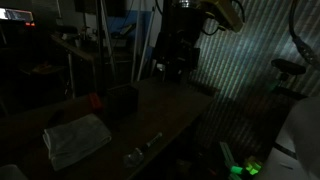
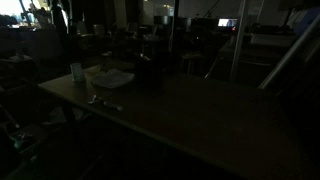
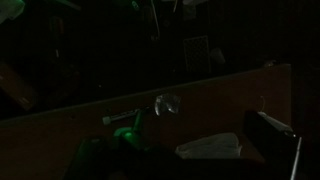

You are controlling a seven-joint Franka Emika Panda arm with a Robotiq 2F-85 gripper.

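Observation:
The light is very dim in every view. A pale folded cloth [image 1: 75, 140] lies on the wooden table, with a dark box [image 1: 122, 101] behind it and to the right. Near the table's front edge are a small clear object [image 1: 134, 158] and a slim light-coloured piece [image 1: 153, 139]. From the wrist, the clear object [image 3: 168, 104], the slim piece [image 3: 122, 117] and the cloth [image 3: 210, 146] show along the tabletop. My gripper [image 1: 175, 70] hangs dark above the table's far end, apart from these things. Its fingers are lost in shadow, so its opening cannot be read.
A pale cup [image 2: 77, 72] stands at a table corner. Something red [image 1: 95, 101] sits beside the dark box. Green-lit items [image 1: 245, 168] lie below the table, near a corrugated wall [image 1: 240, 70].

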